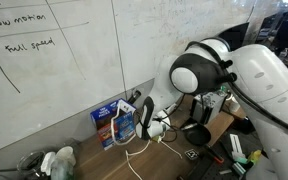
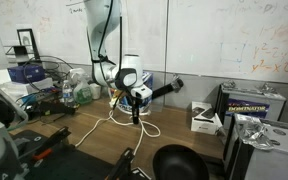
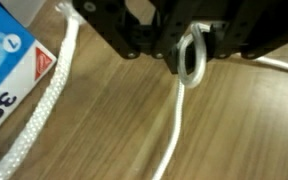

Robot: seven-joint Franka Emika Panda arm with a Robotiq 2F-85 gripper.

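A white rope (image 3: 192, 72) is pinched in my gripper, which is shut on it; a short loop bulges out below the fingers in the wrist view. One strand runs down from there, and another stretches off to the right. A thicker braided length (image 3: 36, 125) lies at the left. In exterior view 2 the rope (image 2: 97, 124) spreads in loose curves over the wooden table, with my gripper (image 2: 135, 112) low above it. The arm partly hides the grip in exterior view 1.
A blue and red box (image 1: 112, 122) stands close by, near the whiteboard. A black pan (image 2: 180, 162), a white box with a dark device (image 2: 205, 118) and a Dominator box (image 2: 249, 106) occupy the right side in exterior view 2. Bare table lies between.
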